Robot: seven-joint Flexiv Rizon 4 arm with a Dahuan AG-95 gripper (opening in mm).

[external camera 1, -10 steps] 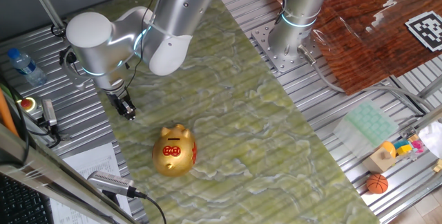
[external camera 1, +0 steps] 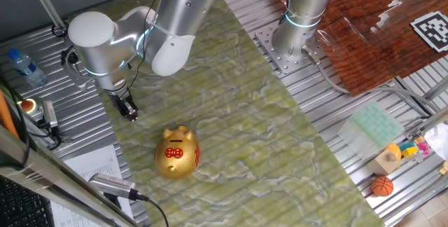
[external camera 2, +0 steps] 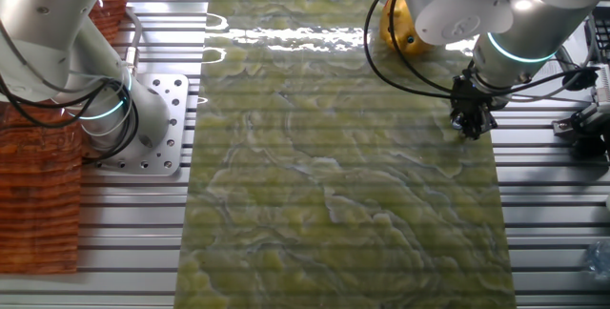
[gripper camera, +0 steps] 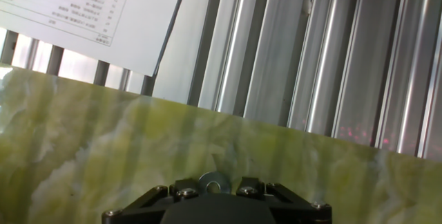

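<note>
My gripper [external camera 1: 133, 118] is low over the left edge of the green marbled mat, apart from the golden piggy bank [external camera 1: 176, 158], which stands a short way off with its dark slot upward. In the second exterior view, the gripper [external camera 2: 471, 126] is at the mat's right edge, and the piggy bank [external camera 2: 405, 25] is partly hidden behind the arm. From the wrist, a small grey ring-like disc [gripper camera: 206, 179] shows between the black fingers. Whether they grip it or it lies beyond them is unclear.
Printed paper [gripper camera: 97, 27] lies on the ribbed metal table beside the mat. A camera-like device [external camera 1: 112, 185] with a cable stands near the piggy bank. Farther right are a pale green box [external camera 1: 371, 125] and a small basketball [external camera 1: 382, 186]. Most of the mat [external camera 1: 245, 136] is clear.
</note>
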